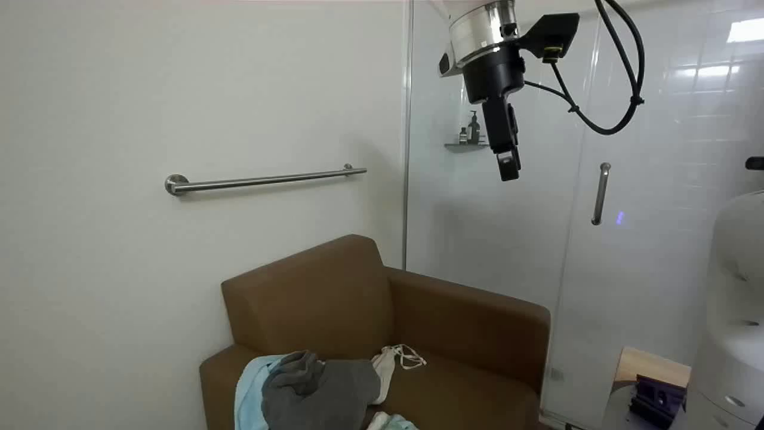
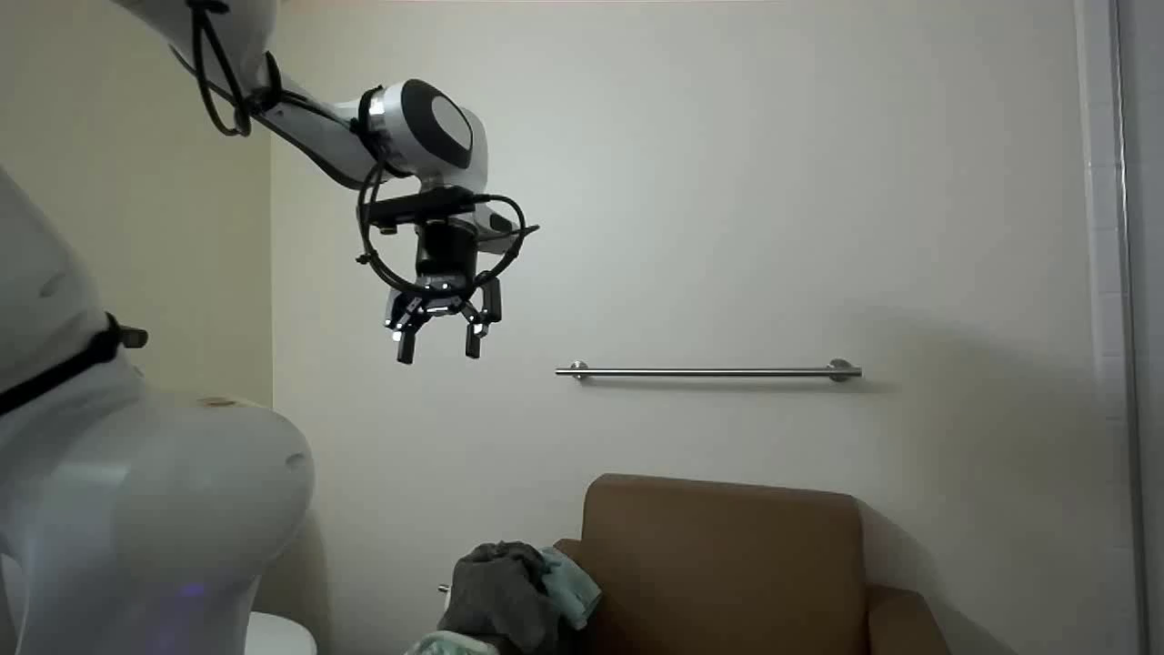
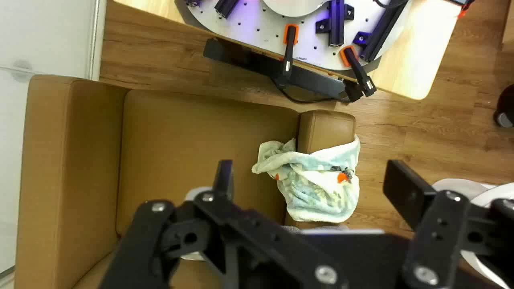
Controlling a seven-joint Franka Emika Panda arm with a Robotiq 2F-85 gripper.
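Note:
High above the brown armchair (image 1: 308, 308), my gripper (image 2: 439, 347) points down with its fingers wide apart and nothing between them. In the wrist view the gripper frames a pale towel with a printed pattern (image 3: 318, 188), draped over one armrest well below the fingers. A dark grey cloth (image 1: 333, 394) and a light blue cloth (image 1: 250, 390) lie heaped at that side of the chair in the first exterior view. Beside them on the seat is a whitish cloth with thin straps (image 1: 385, 372). My own gripper body hides part of this pile in the wrist view.
A metal bar (image 2: 709, 372) is fixed to the wall above the chair. Glass shower panels with a door handle (image 1: 601, 193) stand on one side. The robot's wooden table (image 3: 409, 72) borders the chair's front. Open air surrounds the gripper.

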